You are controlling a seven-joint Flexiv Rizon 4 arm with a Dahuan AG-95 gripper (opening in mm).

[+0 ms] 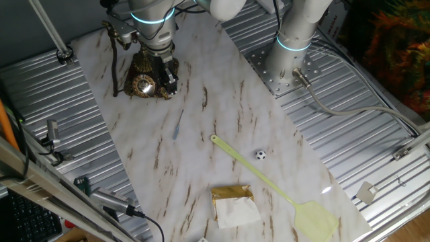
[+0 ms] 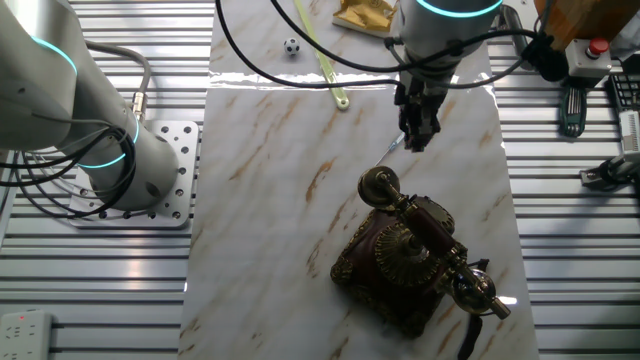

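An ornate antique-style telephone (image 2: 385, 270) in dark brown and brass sits at one end of the marble-patterned table, its handset (image 2: 432, 232) lying across the top. In exterior view 1 my dark gripper (image 1: 173, 91) hangs in front of part of this telephone (image 1: 143, 86), hiding its side. From the opposite side, the gripper (image 2: 418, 145) shows above the table beyond the phone, near a thin screwdriver (image 1: 177, 126). Nothing can be made out between its fingers; how far apart they stand is unclear.
A yellow-green fly swatter (image 1: 262, 176), a small football (image 1: 261, 154) and a gold-and-white packet (image 1: 234, 207) lie farther along the table. Black cables (image 2: 330, 84) loop around the arm. Bare table separates the phone from the swatter.
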